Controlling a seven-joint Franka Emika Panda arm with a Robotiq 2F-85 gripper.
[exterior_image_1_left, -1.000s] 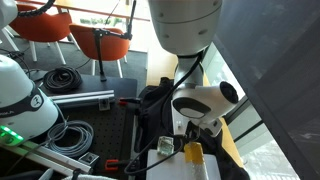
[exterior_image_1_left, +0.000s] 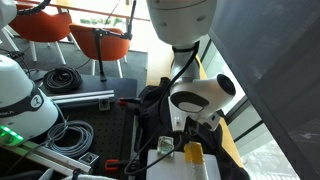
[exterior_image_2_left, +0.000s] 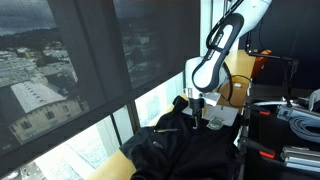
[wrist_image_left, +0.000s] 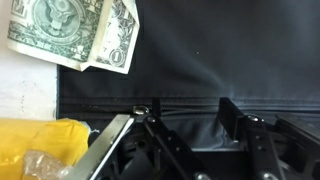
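Note:
My gripper reaches down over a black cloth item (wrist_image_left: 215, 50) with a zipper seam running across it. A wide gap separates its two dark fingers (wrist_image_left: 235, 117), and only black fabric shows beneath, with nothing visibly held. Whether the tips touch the fabric is unclear. In exterior view 2 the gripper (exterior_image_2_left: 202, 117) is low over the table, with black cloth (exterior_image_2_left: 165, 152) spread in front of it. A creased dollar bill (wrist_image_left: 60, 28) lies at the wrist view's upper left, partly overlapping the black fabric.
A yellow package (wrist_image_left: 40, 140) with clear plastic on it sits left of the gripper; exterior view 1 shows the yellow package (exterior_image_1_left: 196, 158) on a white surface (exterior_image_1_left: 165, 170). A large dark screen (exterior_image_1_left: 270, 65) rises beside the arm. Cables (exterior_image_1_left: 70, 138) lie on the opposite side.
The hand and its fingers have shifted slightly in exterior view 1. The yellow package and the surroundings look unchanged.

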